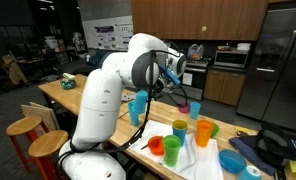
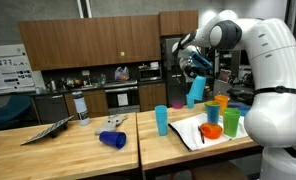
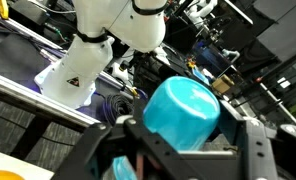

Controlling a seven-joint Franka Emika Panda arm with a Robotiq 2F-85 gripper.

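Observation:
A light blue cup (image 2: 195, 92) hangs tilted in the air over the table, with my gripper shut on it. In the wrist view the held cup (image 3: 181, 110) sits between the two dark fingers. Another light blue cup (image 2: 161, 121) stands upright on the table, a little below and to the left of the held one in exterior view 2. Exterior view 1 shows the held cup (image 1: 141, 98) just above the standing cup (image 1: 134, 114), partly beside my arm. Part of a blue surface (image 3: 126, 167) shows below the held cup in the wrist view.
A white cloth (image 1: 198, 160) carries several coloured cups, among them a red one (image 1: 156, 145), a green one (image 1: 171, 150) and an orange one (image 1: 203, 131). A dark blue mug (image 2: 113, 138) lies on its side. Bare table (image 2: 58, 150) spreads to the left in exterior view 2.

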